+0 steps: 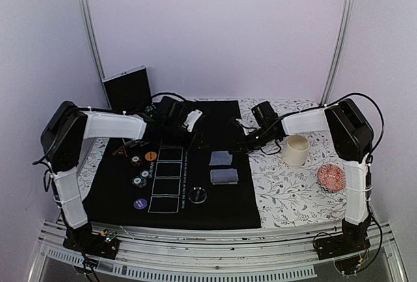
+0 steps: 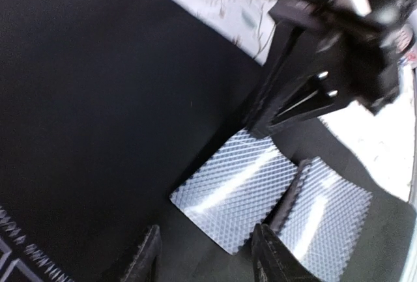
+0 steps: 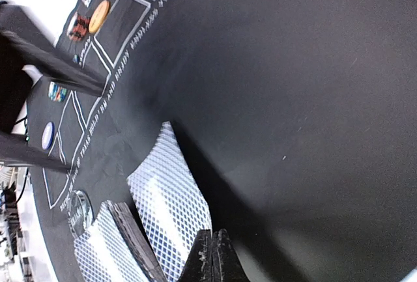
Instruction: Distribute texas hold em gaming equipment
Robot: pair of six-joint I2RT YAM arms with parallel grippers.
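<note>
In the left wrist view a blue-patterned playing card [image 2: 238, 187] has its far corner between the fingertips of my right gripper, which is shut on it. The right wrist view shows this card [image 3: 166, 194] tilted and bent, with a dark shadow beside it. Close by lies the card deck [image 3: 107, 246], a thicker stack with the same backs; from above, the deck [image 1: 224, 176] is just in front of the card [image 1: 221, 158]. My left gripper is to the left, its fingers apart, with dark mat and part of the card visible between them.
Poker chips, an orange disc [image 1: 151, 156] and a purple disc [image 1: 140, 204] lie at left beside printed card boxes [image 1: 165, 186]. A clear round disc [image 1: 197, 195] is left of the deck. An open case [image 1: 127, 90], white cup [image 1: 296, 150] and red coasters [image 1: 331, 178] stand outside the centre.
</note>
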